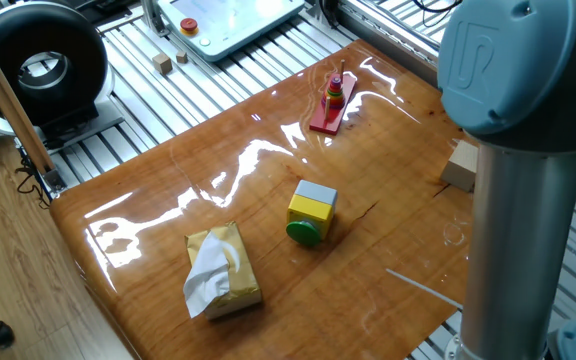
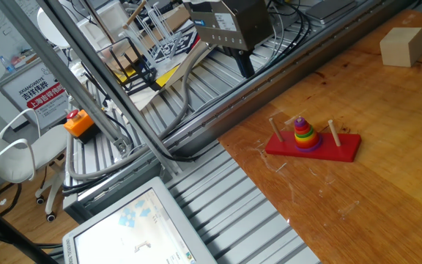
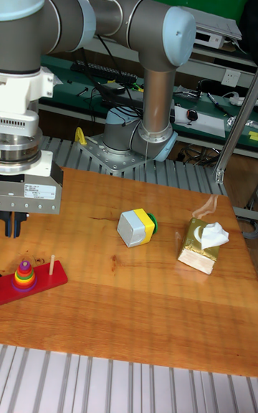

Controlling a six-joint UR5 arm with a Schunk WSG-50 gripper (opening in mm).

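Observation:
In exterior view 3 my gripper hangs at the left edge, fingers downward, above the table near the red board. The dark fingers look close together, and whether they are parted is unclear; no object shows at them. Exterior view 2 has the gripper at the top, apart from the board. Rainbow rings form a cone on the board's middle peg, with a bare peg either side. A grey and yellow block with a green round end lies mid-table. Beside it is a gold tissue pack with a white tissue sticking out.
A plain wooden block rests on the table, partly behind my arm in exterior view 1. The teach pendant lies beyond the table's edge. Bare tabletop separates the board from the tissue pack.

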